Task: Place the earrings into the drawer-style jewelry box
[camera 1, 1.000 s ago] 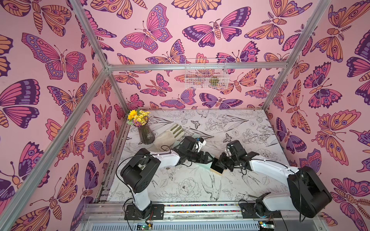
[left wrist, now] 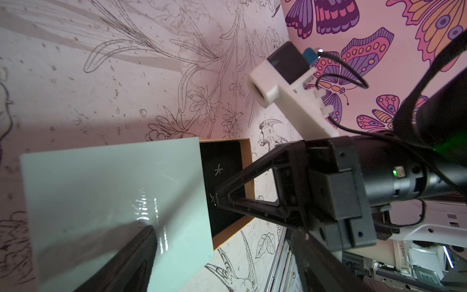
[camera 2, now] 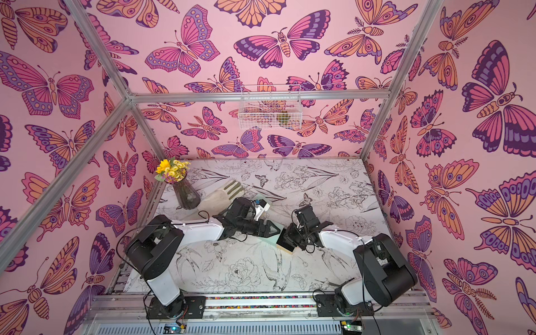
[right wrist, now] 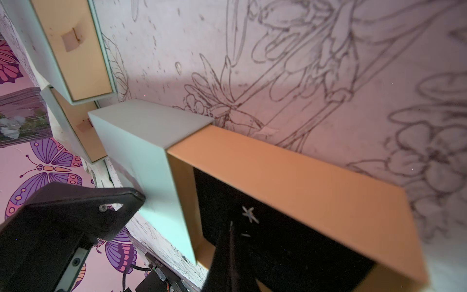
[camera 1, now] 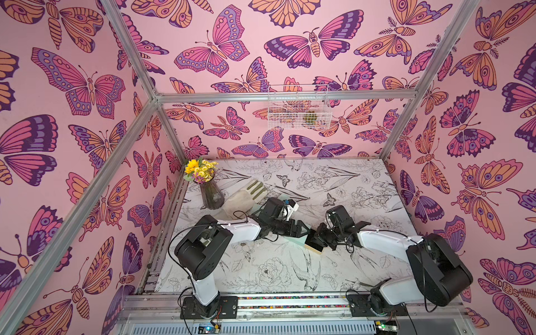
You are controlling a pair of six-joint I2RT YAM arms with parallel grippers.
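The mint jewelry box [left wrist: 121, 204] lies on the table with its tan drawer [right wrist: 301, 170] pulled out, showing a black lining [right wrist: 311, 253]. On that lining lies a silver starfish earring [right wrist: 250, 214]. A second earring [left wrist: 212, 198] is partly hidden at the tips of my right gripper, which is shut and reaches down into the drawer. Whether its fingertips touch or pinch this earring, I cannot tell. My left gripper stands open with its fingers spread at the box body; one finger [right wrist: 119, 199] also shows beside the box in the right wrist view.
More mint boxes with tan fronts [right wrist: 75, 46] stand beyond in the right wrist view. A flower vase [camera 1: 212, 194] and a striped cream object [camera 1: 240, 202] are at the back left. The table's back right and front are clear.
The right gripper has shifted slightly left and toward the front, further over the drawer, and its elbow has swung inward. The left arm and box have stayed still.
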